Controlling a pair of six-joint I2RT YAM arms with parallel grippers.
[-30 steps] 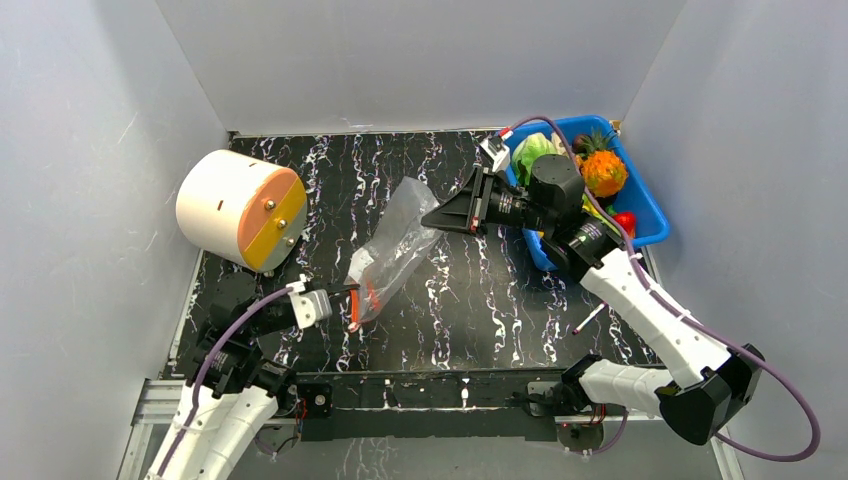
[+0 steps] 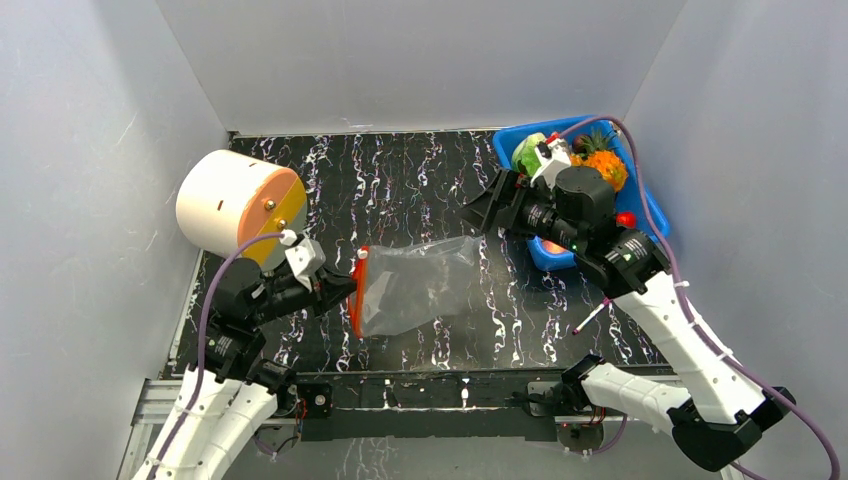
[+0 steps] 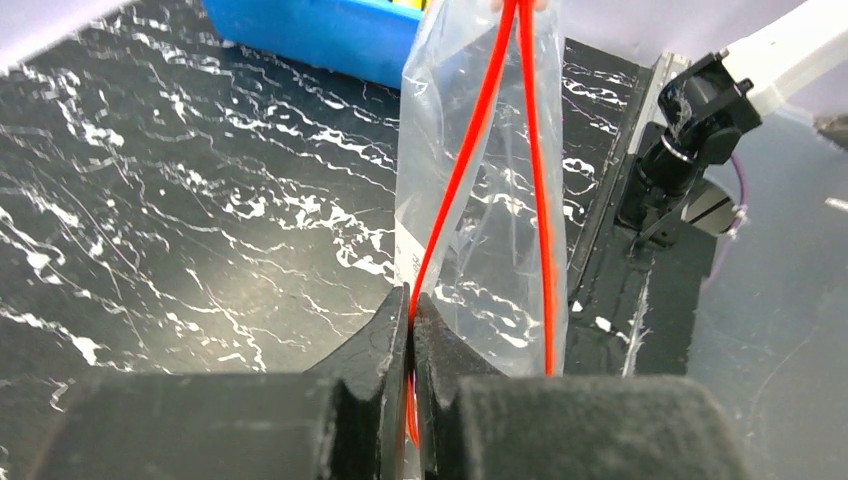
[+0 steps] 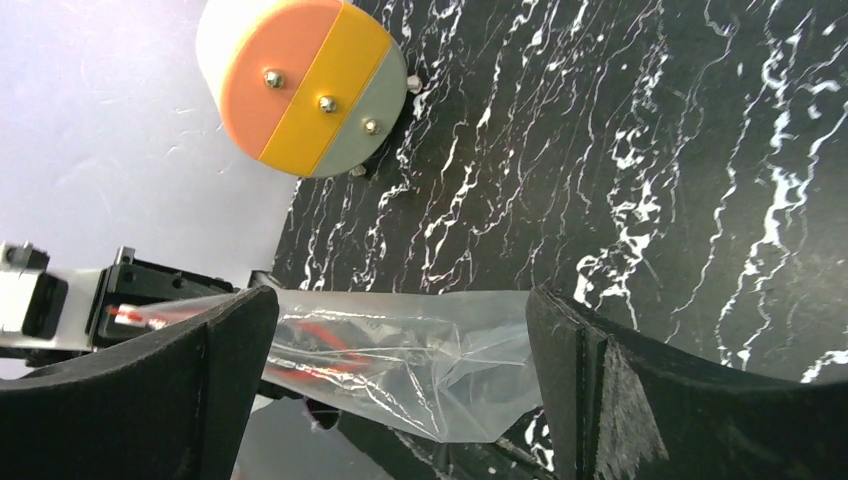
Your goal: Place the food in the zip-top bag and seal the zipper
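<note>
A clear zip top bag (image 2: pixel 420 285) with an orange-red zipper (image 2: pixel 357 292) spans the middle of the table in the top view, its mouth toward the left. My left gripper is shut on one strip of that zipper; the other strip stands apart from it, so the mouth gapes. No food shows inside the bag. My right gripper is open, and the bag's far end appears between its spread fingers without being gripped. The food, among it a green cabbage (image 2: pixel 527 152) and an orange pineapple-like piece (image 2: pixel 604 168), lies in the blue basket (image 2: pixel 655 222), partly covered by the right arm.
At the left stands a white cylinder (image 2: pixel 215 205) with a striped orange and yellow face. A pen-like stick (image 2: pixel 591 317) lies right of the bag. Table surface (image 2: pixel 400 180) behind the bag is bare.
The right gripper has opened and drawn back to the right, away from the bag's end. The bag has swung from a steep slant to nearly level, its zipper still at the left gripper.
</note>
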